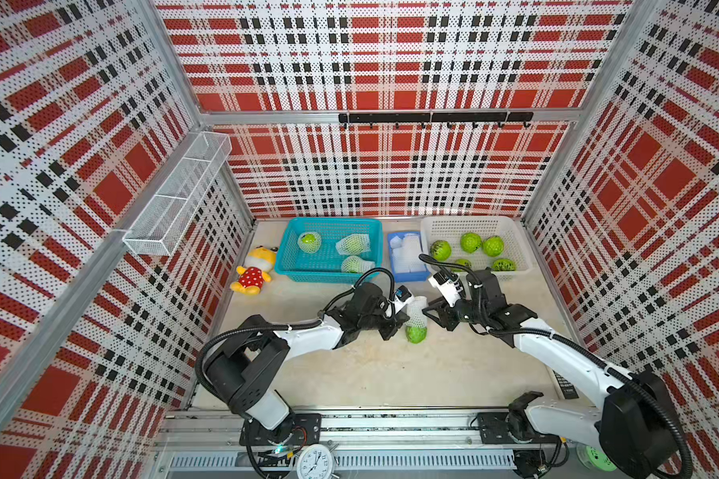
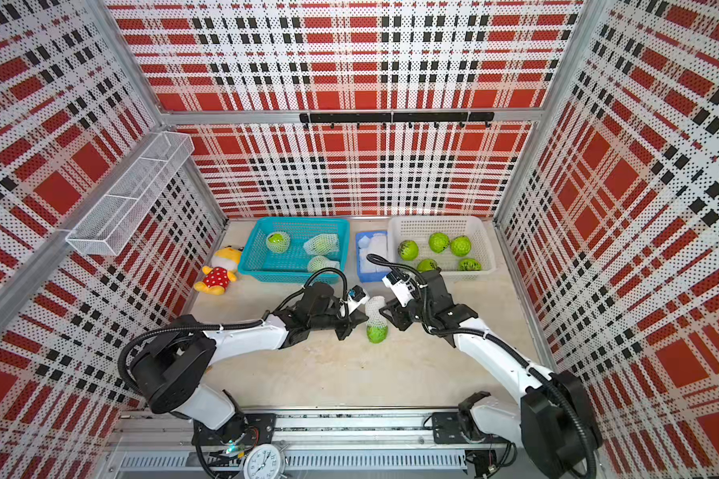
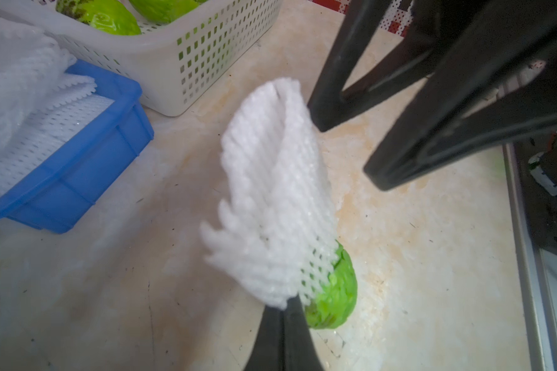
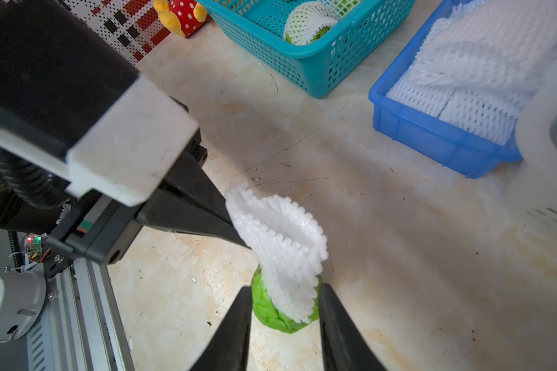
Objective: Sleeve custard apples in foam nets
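Note:
A white foam net (image 3: 272,179) covers the upper part of a green custard apple (image 3: 340,296) on the table, its lower part bare. My left gripper is shut on the net's edge, at the side of the fruit. My right gripper stands open just right of the net, with nothing seen between its fingers; both its fingers also show beside the net in the left wrist view.
Behind are a teal basket (image 1: 330,274) with netted fruit, a blue tray (image 1: 407,274) of folded nets, and a white basket (image 1: 513,231) of bare custard apples. A plush toy (image 1: 251,278) lies at left. The front table is clear.

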